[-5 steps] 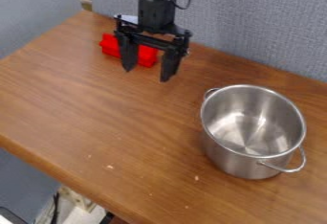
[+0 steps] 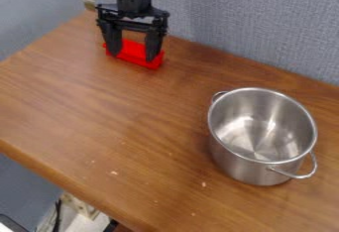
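My black gripper (image 2: pixel 133 45) is at the back left of the table, open, its two fingers in front of a red block (image 2: pixel 134 58) lying on the wood. The gripper partly hides the block; whether the fingers touch it is unclear.
A large steel pot (image 2: pixel 261 135) with wire handles stands at the right. The wooden table (image 2: pixel 106 147) is clear in the middle and front left. A grey textured wall (image 2: pixel 252 18) runs along the back.
My gripper has moved a little left and back. The pot has not moved.
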